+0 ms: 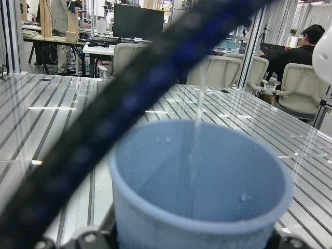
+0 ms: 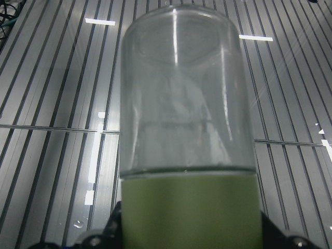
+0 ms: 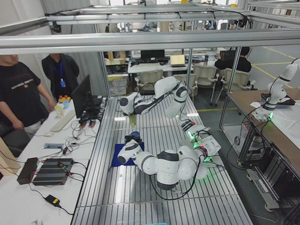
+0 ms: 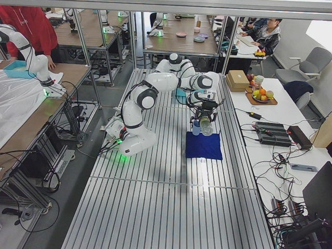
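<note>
A blue cup (image 1: pixel 202 202) with water drops fills the lower left wrist view, my left gripper shut around it; a thin clear stream falls into it, and a dark hose crosses in front. In the right wrist view a clear glass with a green band (image 2: pixel 189 207) is held in my right gripper. In the camera right view the glass (image 4: pixel 206 127) is tipped beside the blue cup (image 4: pixel 196 128), both over a dark blue cloth (image 4: pixel 203 148).
The slatted metal table (image 4: pixel 155 207) is largely clear. A light blue container (image 4: pixel 181 93) sits behind the arms. A side desk (image 3: pixel 37 197) with electronics, monitor and cables runs along one edge, with two people standing by it.
</note>
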